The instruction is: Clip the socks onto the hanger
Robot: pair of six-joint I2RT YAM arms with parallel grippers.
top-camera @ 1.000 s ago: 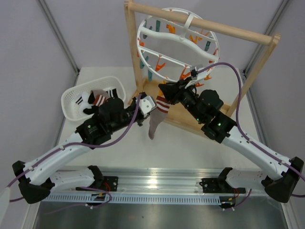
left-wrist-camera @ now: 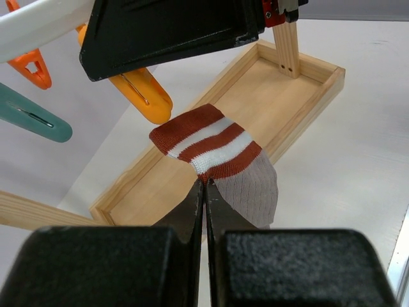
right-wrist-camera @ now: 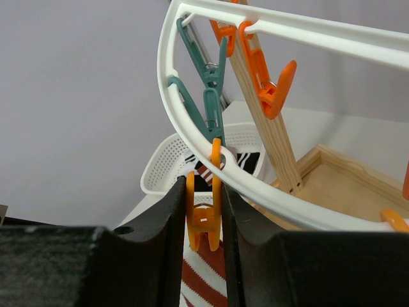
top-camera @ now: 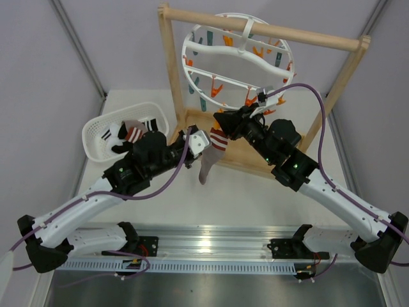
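A grey sock with red and white stripes (top-camera: 213,154) hangs at the hanger's lower front, below an orange clip (right-wrist-camera: 203,220). My left gripper is shut, its tips at the sock's striped band in the left wrist view; whether fabric is between them is unclear. My right gripper is shut on that orange clip, on the white ring (right-wrist-camera: 284,204); the sock's stripes show just below the clip. In the left wrist view the sock's top edge appears beside the clip's end (left-wrist-camera: 140,96); whether it is clamped cannot be told.
The wooden frame (top-camera: 313,39) holds the hanger with several orange and teal clips. Its wooden base (left-wrist-camera: 266,109) lies below. A white basket (top-camera: 94,141) with more socks stands at the left. The table front (top-camera: 192,211) is clear.
The hanger and wooden frame have shifted slightly to the left in the top view. The sock and both arms have moved very little.
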